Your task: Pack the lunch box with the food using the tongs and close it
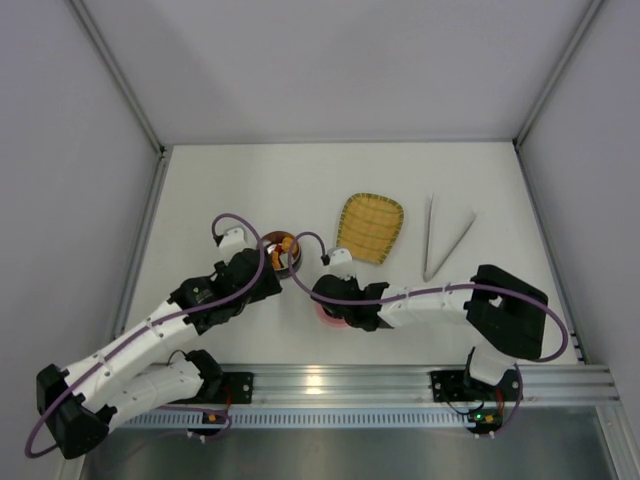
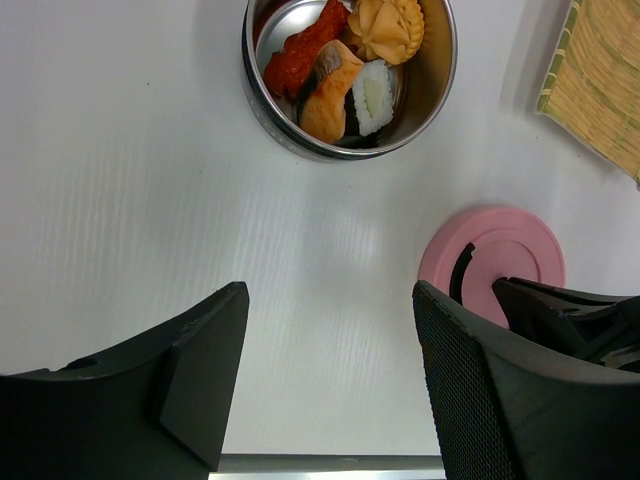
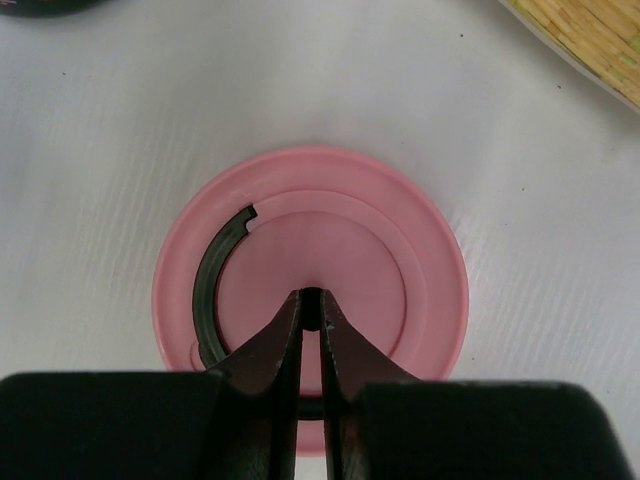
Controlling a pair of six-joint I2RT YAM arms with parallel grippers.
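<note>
The pink lunch box lid lies flat on the table, with a black arc and a black centre knob. My right gripper is closed on the knob at the lid's middle, holding it between its fingertips. They partly cover the knob in the right wrist view. In the left wrist view the round metal lunch box stands uncovered, holding sushi, a dumpling and red food. My left gripper is wide open and empty, with bare table between its fingers.
A yellow woven mat lies right of the box, beyond the lid. Two long grey sticks, joined at one end like tongs, lie farther right. The back of the table is clear.
</note>
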